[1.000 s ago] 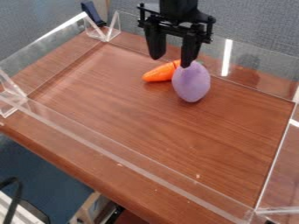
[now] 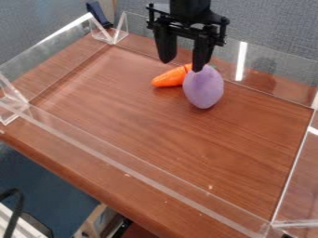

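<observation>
The black gripper (image 2: 183,54) hangs at the top centre of the camera view, its two fingers spread apart with nothing held between them. Below it on the wooden surface an orange carrot (image 2: 168,78) lies near the back, and a purple egg-shaped object (image 2: 203,88), perhaps an eggplant, lies just to its right, slightly nearer the camera. The gripper is above both, and the carrot's far end is partly hidden behind the purple object.
Clear plastic walls (image 2: 149,163) border the wooden board (image 2: 137,130) on its sides. The left and front middle of the board are clear. A grey backdrop stands behind, and dark items lie off the board at the lower left.
</observation>
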